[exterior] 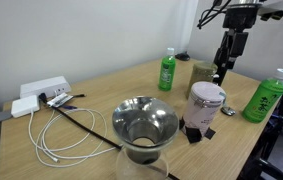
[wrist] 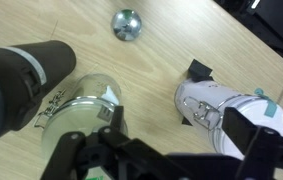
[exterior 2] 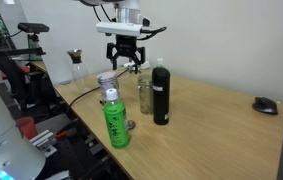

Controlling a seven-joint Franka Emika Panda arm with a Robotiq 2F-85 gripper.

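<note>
My gripper [exterior 2: 125, 66] hangs open above the table, with its fingers spread and nothing between them. In the wrist view, a clasp-lid glass jar [wrist: 81, 118] lies below the left finger [wrist: 109, 150]. Beneath the right finger is a white clasp jar [wrist: 213, 104] with a pale lid. That white jar [exterior: 201, 108] stands upright near the table's front edge in exterior view 1, and the glass jar [exterior: 202, 72] is behind it. A black bottle [exterior 2: 161, 96] stands beside the glass jar.
A small silver object [wrist: 127, 25] lies on the table. Green bottles stand at the back [exterior: 167, 72] and right [exterior: 265, 99]. A metal bowl [exterior: 146, 122] sits on a clear vessel; white cables [exterior: 56, 140] lie left. Exterior view 2 shows table bare right of the black bottle except for a black computer mouse.
</note>
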